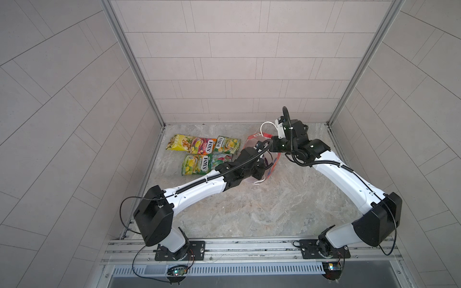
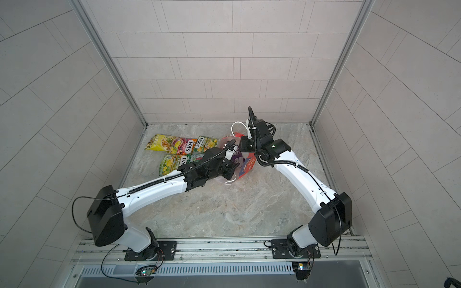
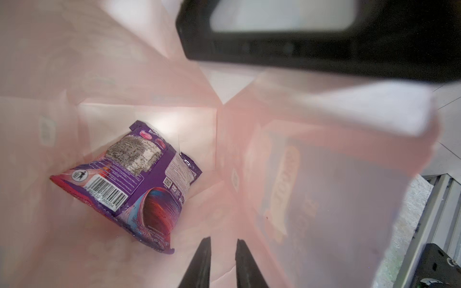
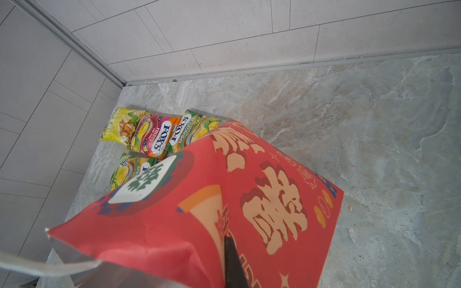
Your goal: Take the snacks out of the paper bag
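Observation:
The red paper bag (image 4: pixel 278 216) leans with its mouth open between my arms. Inside it, a purple snack pack (image 3: pixel 139 182) rests toward the bottom. My left gripper reaches into the bag, short of the pack; its two fingertips show slightly apart, with only pink lining seen behind, so its state is unclear. At the bag's upper edge is my right gripper (image 2: pixel 242 144), shut on the red paper, as the right wrist view shows at its dark fingers. A white handle (image 2: pixel 238 123) loops above.
Several snack packs lie left of the bag, including a yellow pack (image 1: pixel 178 142), a pink Fox's pack (image 1: pixel 200 145) and green packs (image 1: pixel 194 164). The marble table (image 1: pixel 240 211) is clear at front and right; tiled walls enclose it.

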